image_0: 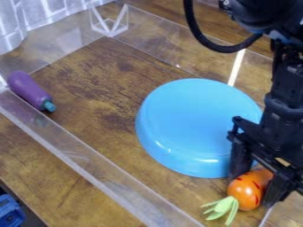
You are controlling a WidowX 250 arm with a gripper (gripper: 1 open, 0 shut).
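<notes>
My black gripper point(256, 163) reaches in from the right, its fingertips down around an orange toy carrot point(246, 191) with pale green leaves point(221, 207) near the bottom edge of the camera view. The fingers overlap the carrot's upper end; whether they are closed on it I cannot tell. A large blue dome-shaped object, perhaps an upturned bowl point(190, 120), sits just left of the gripper.
A purple toy vegetable point(30, 89) lies at the far left. Clear plastic walls border the wooden surface. A blue object point(7, 213) is at the bottom-left corner. The wood left of the blue dome is otherwise clear.
</notes>
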